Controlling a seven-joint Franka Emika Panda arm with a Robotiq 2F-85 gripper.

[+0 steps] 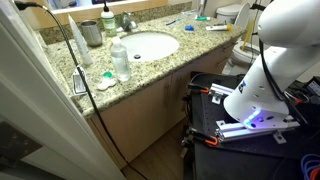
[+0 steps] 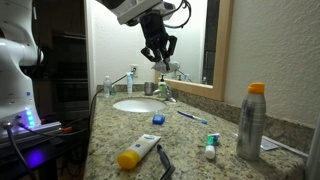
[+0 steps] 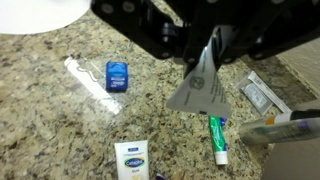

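At the top of the wrist view my gripper is shut on a white packet (image 3: pixel 203 92) with small dark print. The packet hangs below the dark fingers and its wider end points down, above the granite counter. From the second exterior view, the gripper (image 2: pixel 160 60) is high over the counter, near the sink (image 2: pixel 137 104), with a small pale shape under it. What the fingers grip at the packet's top is partly hidden.
On the counter lie a blue box (image 3: pixel 117 76), a clear flat package (image 3: pixel 91 86), a white tube (image 3: pixel 132 159) and a green tube (image 3: pixel 217 139). A grey bottle with an orange cap (image 2: pixel 252 122) stands at the right. Bare granite (image 2: pixel 112 130) shows at the left.
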